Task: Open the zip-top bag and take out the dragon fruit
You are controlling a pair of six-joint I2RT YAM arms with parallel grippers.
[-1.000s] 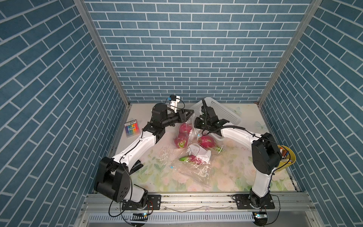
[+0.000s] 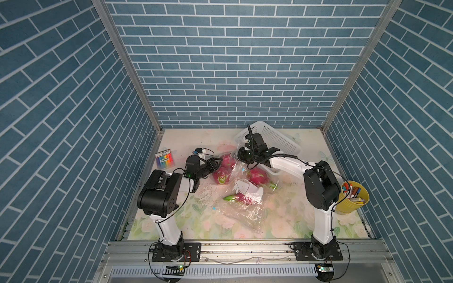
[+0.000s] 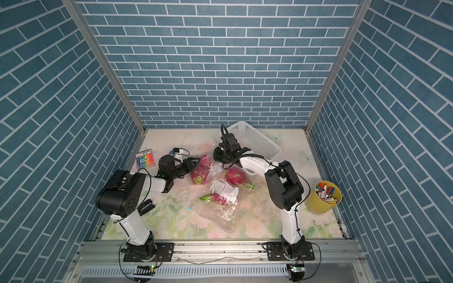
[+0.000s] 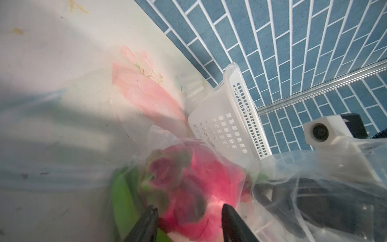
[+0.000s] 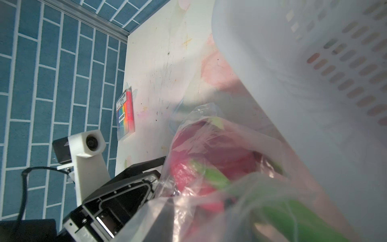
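Note:
Pink dragon fruits (image 2: 221,175) with green tips lie in a crumpled clear zip bag (image 2: 233,162) at mid-table. My left gripper is part open, its fingertips low in front of the bagged fruit (image 4: 201,173); whether they touch the plastic is unclear. My right gripper (image 2: 243,154) is at the bag's right side, by the basket; its fingers are hidden in its wrist view by plastic, so its state is unclear. More bagged fruit (image 3: 235,175) lies to the right and in front, one beside a white cut-out shape (image 2: 249,187).
A white basket (image 2: 273,136) stands behind the right arm. A pack of coloured markers (image 2: 164,159) lies at the left, and a yellow cup of pens (image 2: 354,202) at the right. The back left is clear.
My left gripper has come down and toward the front left from above the bag. My right gripper has shifted slightly left with the bag's top. The bagged fruit has shifted a little left.

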